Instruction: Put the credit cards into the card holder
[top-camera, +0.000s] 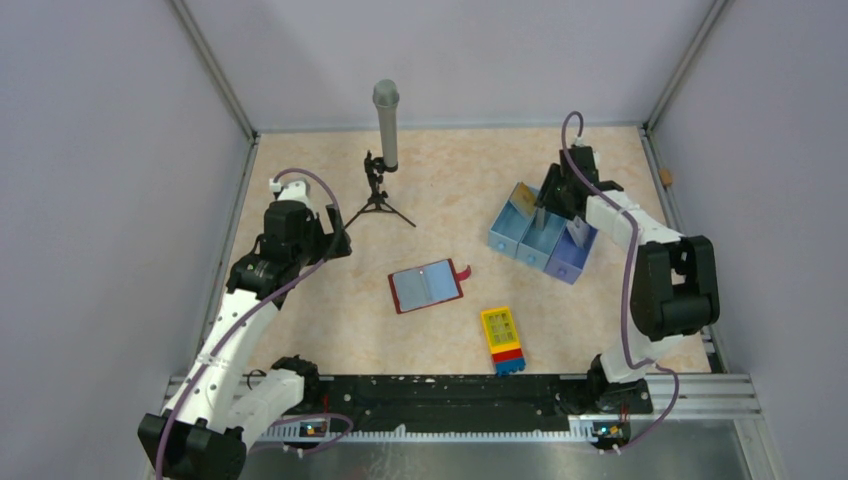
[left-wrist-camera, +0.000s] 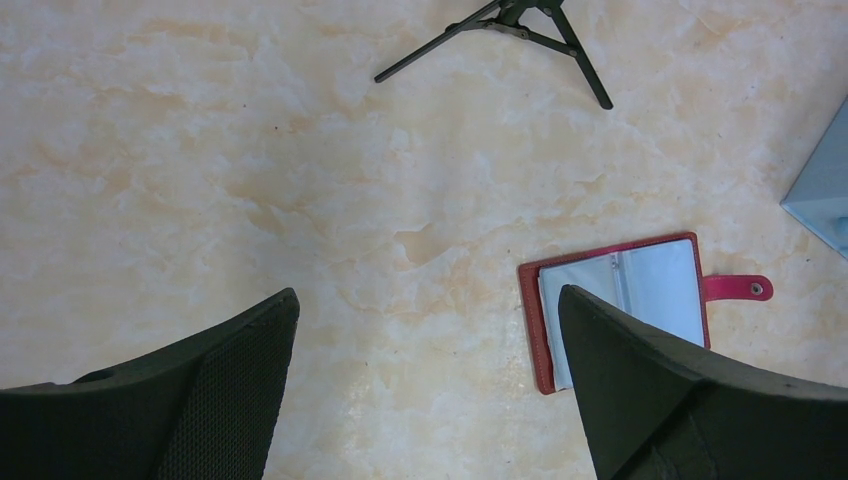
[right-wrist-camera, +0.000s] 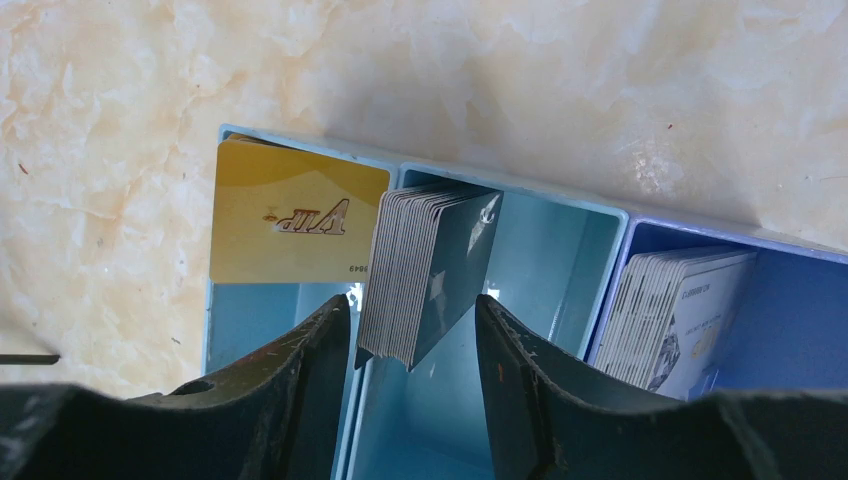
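Observation:
Leaning in the middle blue compartment is a stack of grey-edged cards (right-wrist-camera: 396, 275). My right gripper hangs open above it, the stack in the gap between its fingers. A gold card (right-wrist-camera: 295, 212) lies in the left compartment, with another partly hidden under it. The purple compartment holds another stack of white cards (right-wrist-camera: 650, 318). On the table lies the open red card holder (top-camera: 427, 285), its clear pockets facing up; in the left wrist view a finger hides part of this holder (left-wrist-camera: 532, 300). Well to its left, my left gripper (top-camera: 340, 232) is open and empty.
A tripod (top-camera: 376, 195) bearing a grey cylinder (top-camera: 387, 120) stands at the back, left of centre. Yellow, red and blue toy blocks (top-camera: 502, 338) lie near the front edge. Around the card holder the table is clear.

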